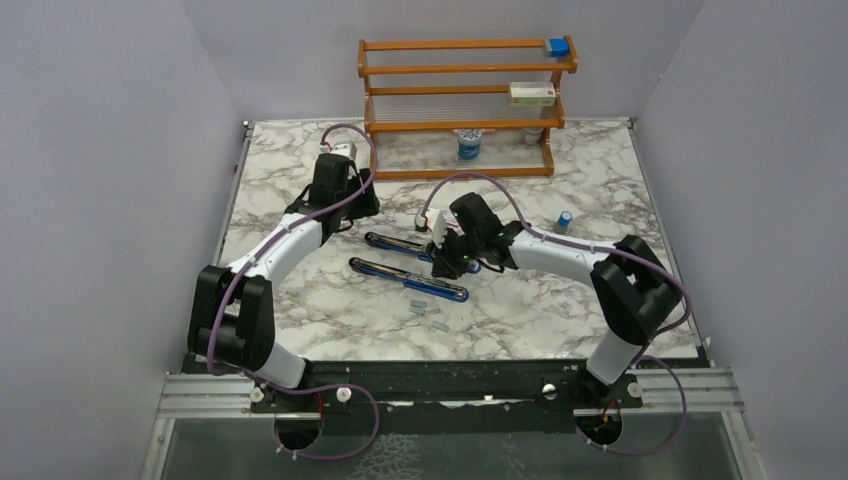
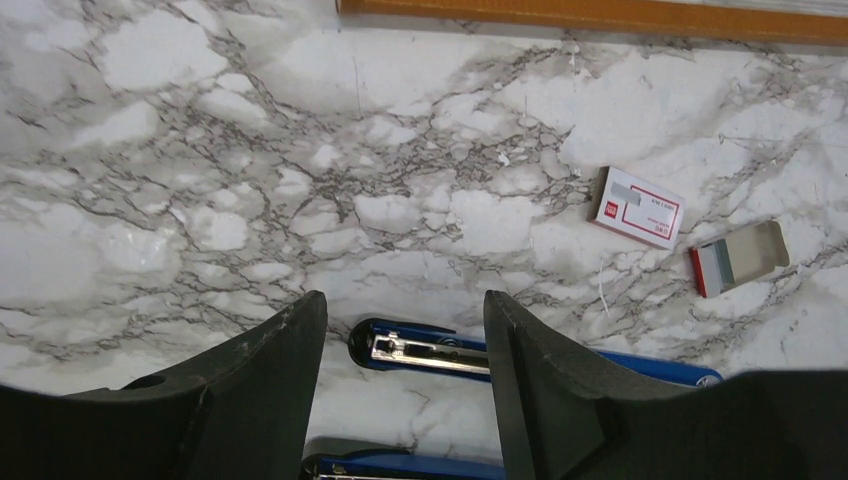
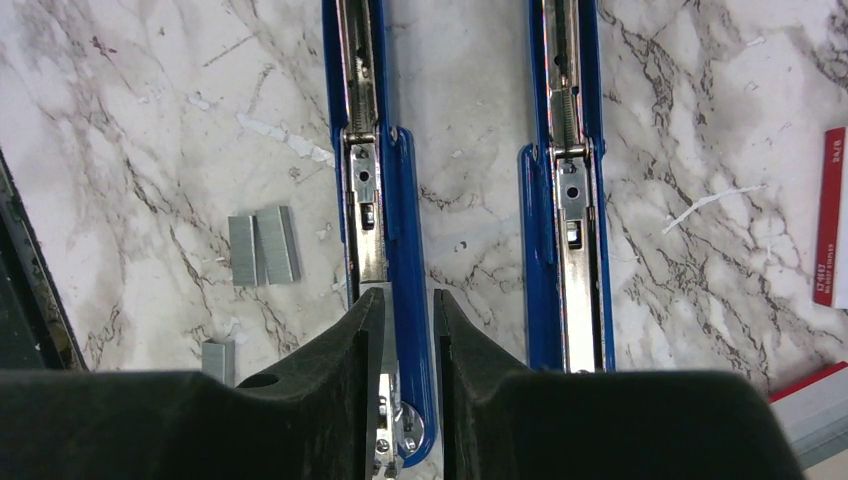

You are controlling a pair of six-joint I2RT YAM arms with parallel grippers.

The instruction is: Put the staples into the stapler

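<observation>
Two blue staplers lie opened out flat: the near one (image 1: pixel 410 280) and the far one (image 1: pixel 390 242). In the right wrist view, a grey staple strip (image 3: pixel 388 345) lies along the channel of the near stapler (image 3: pixel 408 240), partly behind a fingertip. Beyond it is the far stapler (image 3: pixel 575 250), with no strip seen in its visible channel. My right gripper is partly open above the near stapler, nothing gripped in its narrow gap. Loose staple strips (image 3: pixel 278 245) rest beside that stapler. Up at the back left, my left gripper is partly open and empty.
A white and red staple box (image 2: pixel 638 208) and an opened box (image 2: pixel 740 258) lie behind the far stapler. The wooden rack (image 1: pixel 465 174) spans the back. A small blue bottle (image 1: pixel 564 222) stands at right. Marble is clear at the front right.
</observation>
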